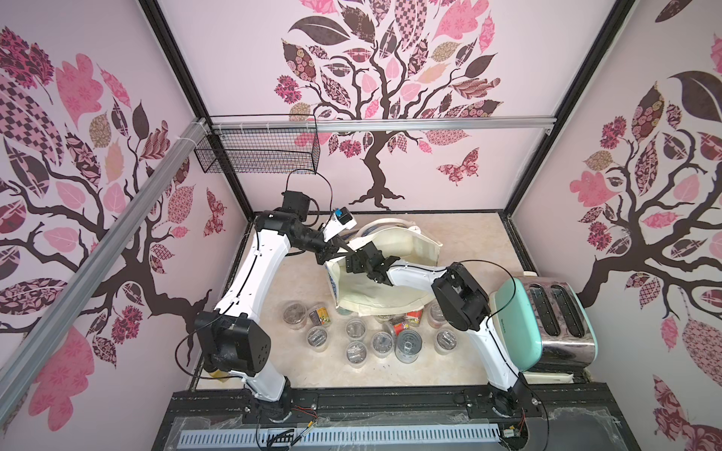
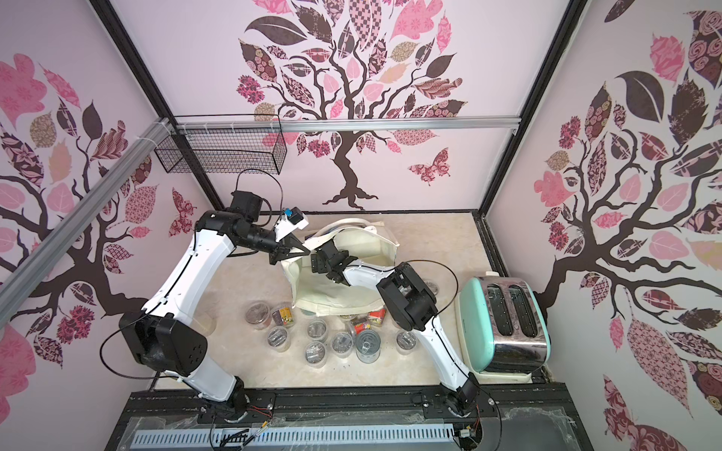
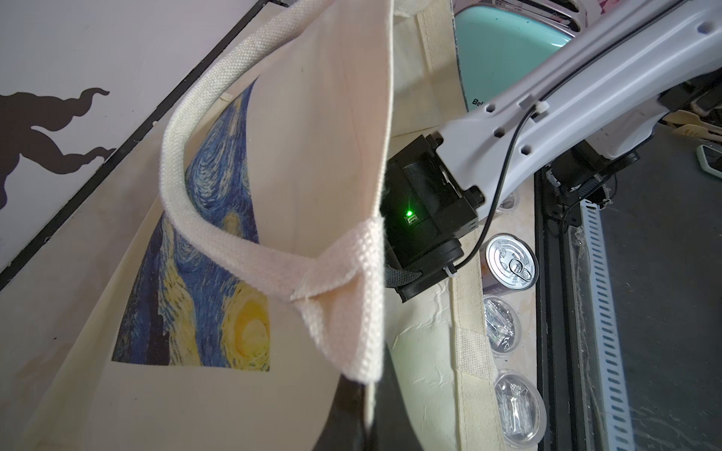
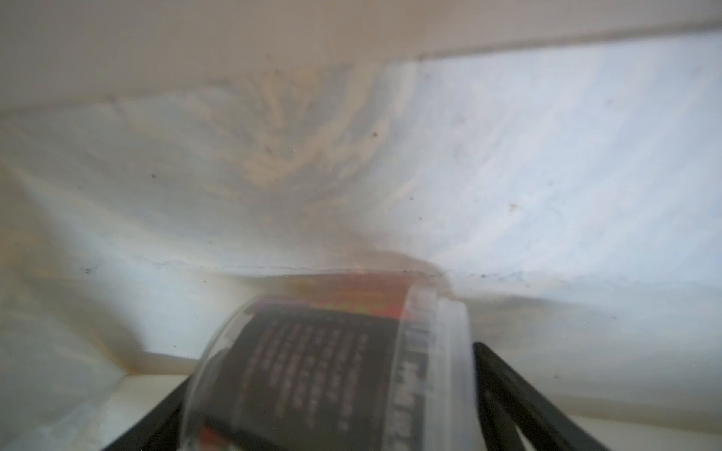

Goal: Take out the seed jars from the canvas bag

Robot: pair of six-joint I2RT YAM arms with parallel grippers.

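The open cream canvas bag (image 1: pixel 368 293) stands mid-table, Starry Night print (image 3: pixel 203 278) on its side. My left gripper (image 1: pixel 343 248) is at its upper left rim; in the left wrist view it is shut on the edge at the handle (image 3: pixel 338 300). My right gripper (image 1: pixel 353 261) is down inside the bag. In the right wrist view a clear plastic seed jar (image 4: pixel 323 376) with a dark printed label sits between its fingers, blurred; whether they grip it firmly is unclear.
Several jars (image 1: pixel 355 353) and a can (image 3: pixel 511 263) stand along the front of the table, in front of the bag. A mint toaster (image 2: pixel 481 323) is at the right. A wire basket (image 1: pixel 255 148) hangs at the back left.
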